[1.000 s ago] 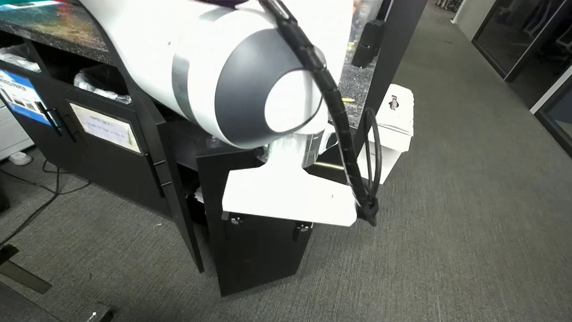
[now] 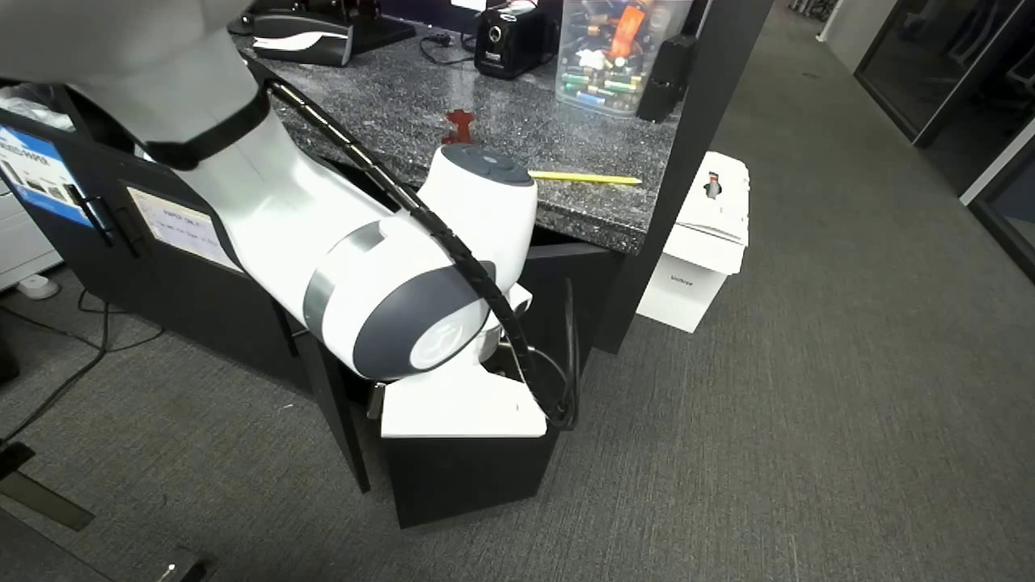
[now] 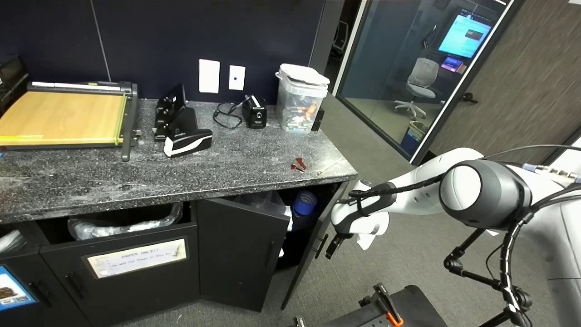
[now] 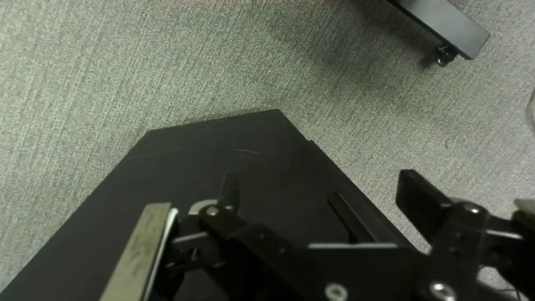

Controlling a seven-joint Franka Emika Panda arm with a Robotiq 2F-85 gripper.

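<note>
My gripper stands open, its two fingers (image 4: 412, 193) wide apart in the wrist view. Behind them is the black outer face of the right cabinet door (image 4: 215, 150). A slim dark door handle (image 4: 352, 218) shows in the gap between the fingers, nearer the right one; I cannot tell whether they touch it. In exterior view 2 my gripper (image 3: 332, 248) hangs beside that door, close to its handle (image 3: 321, 246). The left door (image 3: 239, 250) also stands swung out. In exterior view 1 the arm and white mount hide the fingers.
Above the doors, the grey speckled counter (image 3: 245, 163) holds a stapler (image 3: 188, 142), a red object (image 3: 298, 164) and a bin of batteries (image 3: 300, 103). A blue roll (image 3: 304, 202) sits inside the cabinet. A white box (image 2: 694, 242) stands on the floor to the right.
The arm has dropped lower and shifted left in exterior view 1, uncovering the red object and yellow pencil on the counter. The right door looks nearly unmoved.
</note>
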